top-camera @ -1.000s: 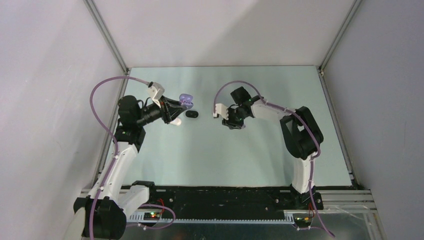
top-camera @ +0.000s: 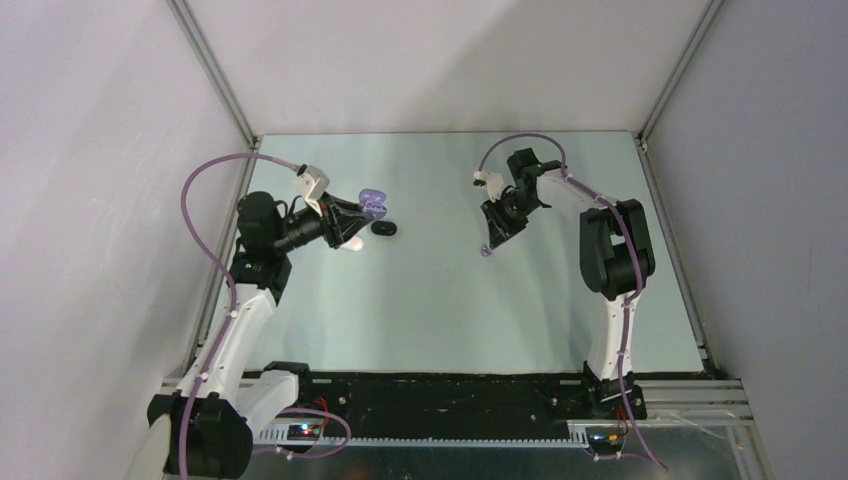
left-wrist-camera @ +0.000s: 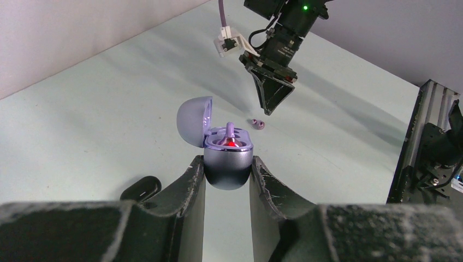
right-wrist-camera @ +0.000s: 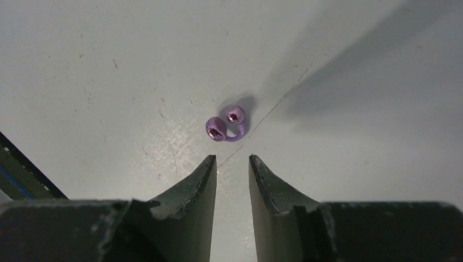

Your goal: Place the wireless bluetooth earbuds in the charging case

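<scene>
My left gripper is shut on the purple charging case (left-wrist-camera: 226, 161), raised at the left of the top view with its lid open; a purple stem and a red light show inside it. On the table lies a single small purple clip-on earbud, its two ends (right-wrist-camera: 216, 129) close together, below and just ahead of my right gripper in its wrist view. The right gripper's fingers stand apart with nothing between them.
A black oval object (top-camera: 383, 228) lies on the table near the left gripper, with a white object (top-camera: 351, 243) beside it. The front of the table is clear; walls enclose the sides and back.
My right gripper has moved right and toward the back, uncovering the earbud on the table in the top view. The left arm and case have not moved.
</scene>
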